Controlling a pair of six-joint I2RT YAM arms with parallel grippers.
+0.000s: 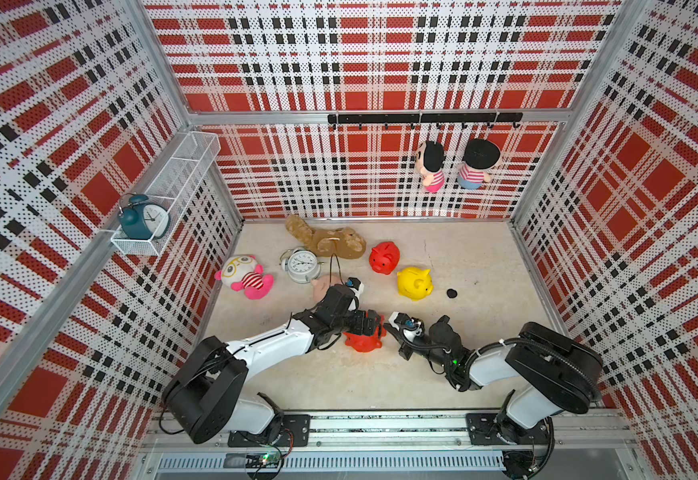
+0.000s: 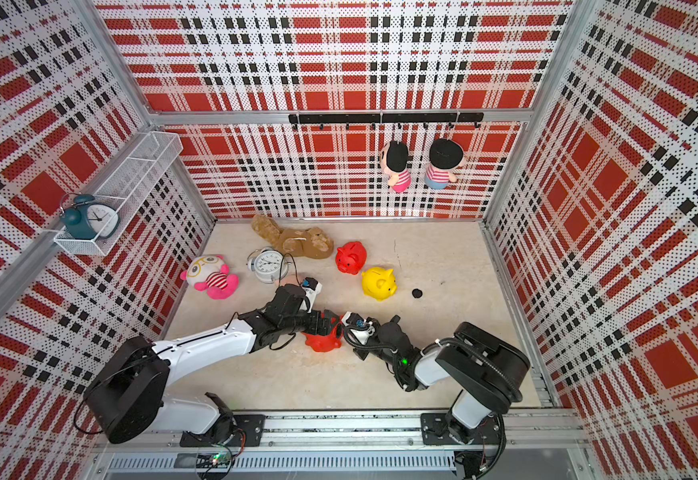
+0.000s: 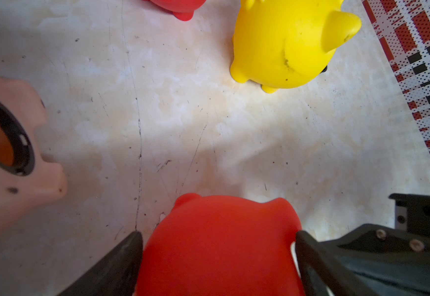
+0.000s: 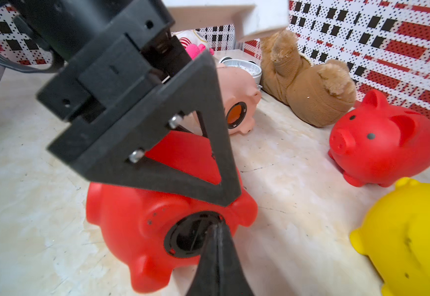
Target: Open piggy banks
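A red piggy bank (image 4: 126,222) lies tipped with its black round plug (image 4: 180,236) facing my right gripper. My left gripper is open around that pig's body from above. My right gripper is shut, its fingertips at the edge of the plug; whether they touch it is unclear. A pale pink pig (image 3: 12,197) shows an orange opening ringed in black. A second red pig (image 1: 383,257) and a yellow pig (image 1: 414,282) stand behind.
A silver clock (image 1: 302,265), a brown plush (image 1: 341,244) and a pink doll (image 1: 245,277) lie at back left. A small black disc (image 1: 451,293) is right of the yellow pig. The right of the floor is mostly clear.
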